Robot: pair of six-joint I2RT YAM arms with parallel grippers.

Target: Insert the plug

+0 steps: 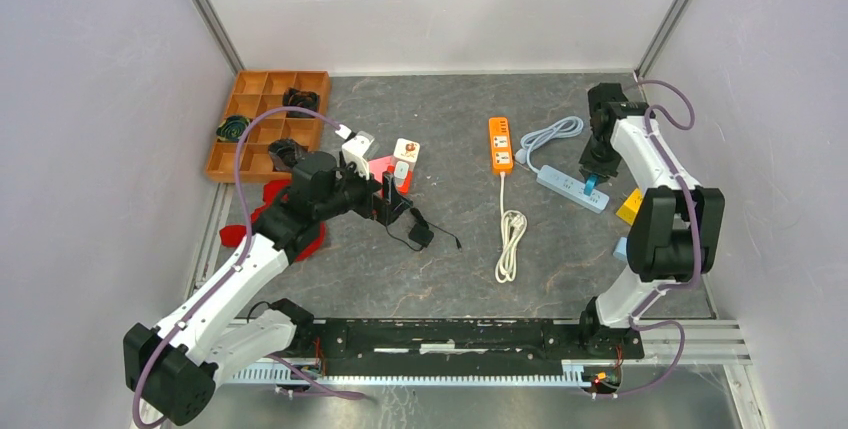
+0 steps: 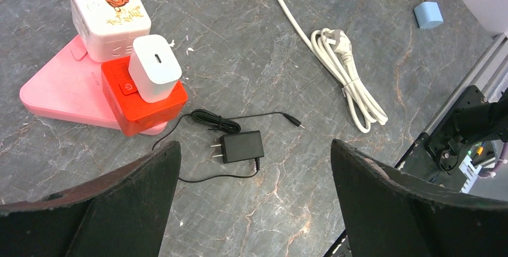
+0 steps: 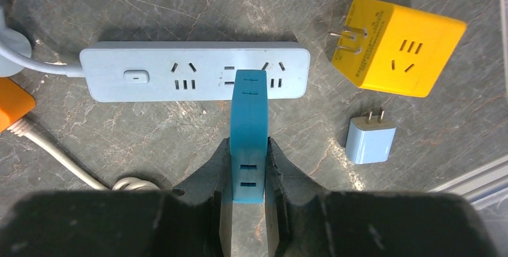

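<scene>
My right gripper is shut on a long blue plug block (image 3: 248,119), held over the light-blue power strip (image 3: 150,71), whose right-hand sockets it partly covers in the right wrist view; contact cannot be told. My left gripper (image 1: 395,204) hangs open over the black adapter (image 2: 241,147), with nothing between its fingers.
An orange strip (image 1: 500,144) with white cable lies mid-table. A yellow adapter (image 3: 395,47) and small pale-blue charger (image 3: 369,143) sit at the right. Stacked pink, red and white blocks (image 2: 144,101) and a wooden organiser (image 1: 230,159) are at the left.
</scene>
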